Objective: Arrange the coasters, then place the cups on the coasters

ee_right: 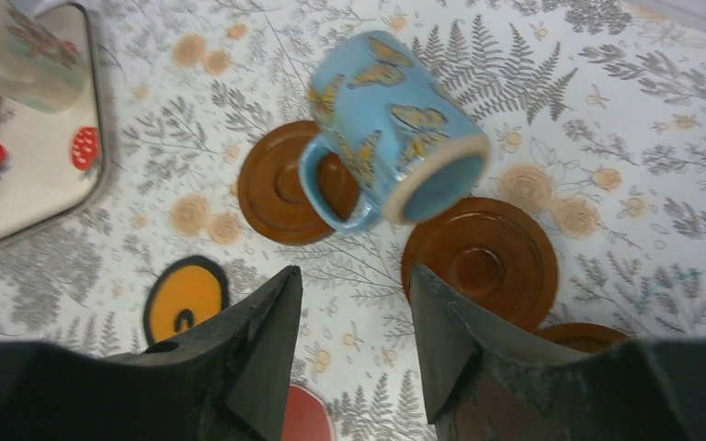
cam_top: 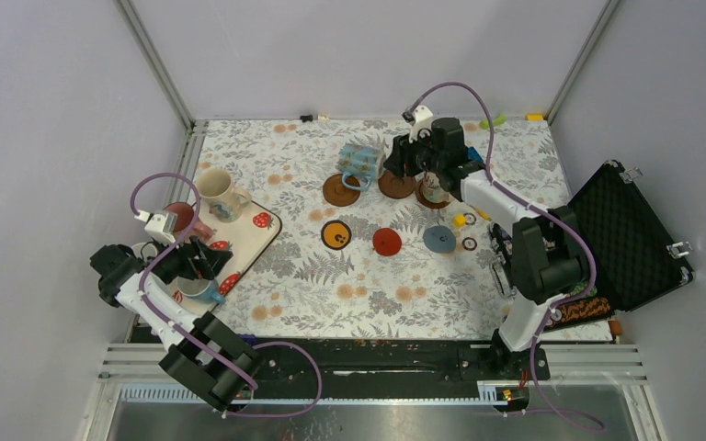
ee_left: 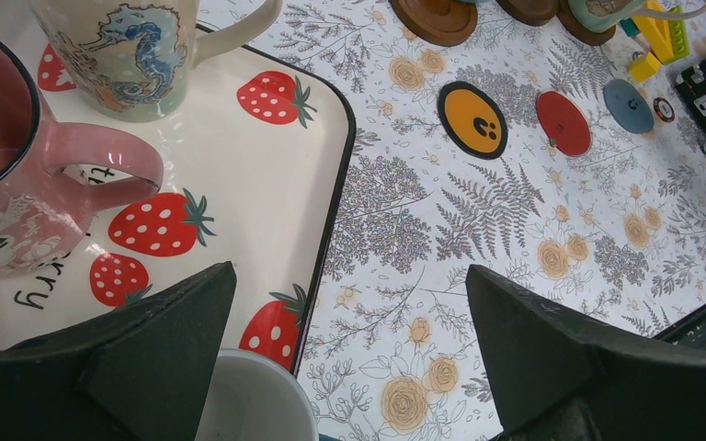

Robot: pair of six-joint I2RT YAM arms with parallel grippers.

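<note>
A light blue cup with butterflies (cam_top: 360,159) lies tipped on its side at the back of the table, its handle hanging over the left brown coaster (cam_top: 340,191). In the right wrist view the cup (ee_right: 391,115) is seen blurred, its base towards the middle brown coaster (ee_right: 480,262). My right gripper (cam_top: 393,173) is just right of the cup and apart from it; its fingers (ee_right: 276,344) stand part open with nothing between them. Over the strawberry tray, my left gripper (cam_top: 216,262) is open, near another light blue cup (ee_left: 256,404) but not holding it.
The tray (cam_top: 262,241) carries a cream cup (cam_top: 222,195) and a pink cup (ee_left: 18,175). A further cup (cam_top: 435,186) stands on the right brown coaster. Yellow, red and grey-blue discs (cam_top: 439,239) lie mid-table; an open case (cam_top: 630,243) is at the right.
</note>
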